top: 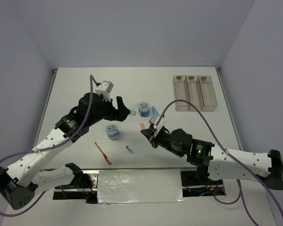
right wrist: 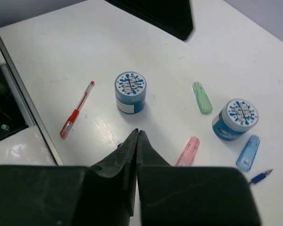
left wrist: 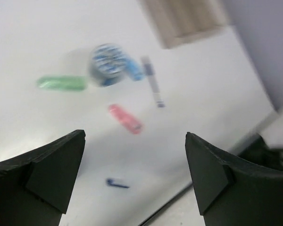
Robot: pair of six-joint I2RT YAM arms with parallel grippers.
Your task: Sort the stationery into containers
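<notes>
My left gripper stands open above the table near a green highlighter; its blurred wrist view shows nothing between the fingers. My right gripper hangs beside a pink highlighter, its fingertips close together in the right wrist view, with nothing visible between them. A blue highlighter and a blue pen lie to the right, a red pen at the front left, a small dark item near the front. Two blue-lidded jars stand among them.
A clear container with three compartments stands at the back right. The back left of the table is clear. The table's front edge and side walls bound the work area.
</notes>
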